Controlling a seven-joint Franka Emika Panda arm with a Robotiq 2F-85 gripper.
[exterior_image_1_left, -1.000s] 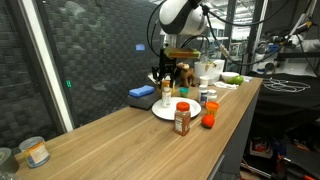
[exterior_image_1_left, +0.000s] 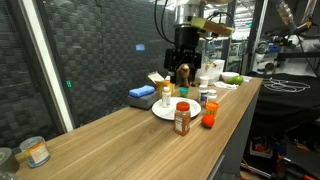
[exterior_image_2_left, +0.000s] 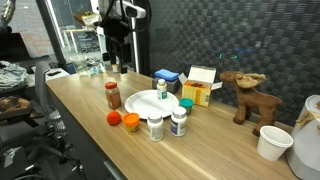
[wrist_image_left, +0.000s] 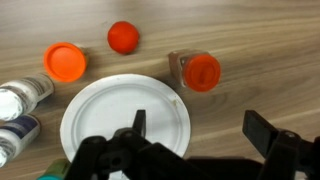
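My gripper (exterior_image_1_left: 181, 78) is open and empty, raised above the table on the near side of the white plate (exterior_image_2_left: 146, 105). On that plate a small white bottle (exterior_image_2_left: 162, 89) stands upright, apart from my fingers. The wrist view shows bare plate and wood below the spread fingers (wrist_image_left: 272, 140); I cannot make out the bottle there. A red-lidded jar (wrist_image_left: 201, 71) stands beside the plate. Close to it are a red ball-shaped item (wrist_image_left: 123, 37) and an orange-topped item (wrist_image_left: 64, 62).
Two white bottles (exterior_image_2_left: 155, 126) stand by the plate's rim. Farther along are a green-topped item (exterior_image_2_left: 186, 104), a yellow box (exterior_image_2_left: 200, 88), a blue item (exterior_image_2_left: 166, 75), a toy moose (exterior_image_2_left: 253, 99) and a white cup (exterior_image_2_left: 271, 143). Much wood (exterior_image_1_left: 105, 148) is clear.
My gripper has risen from near the white bottle and moved rightward and nearer in exterior view 1. The bottle and the other table items keep their places.
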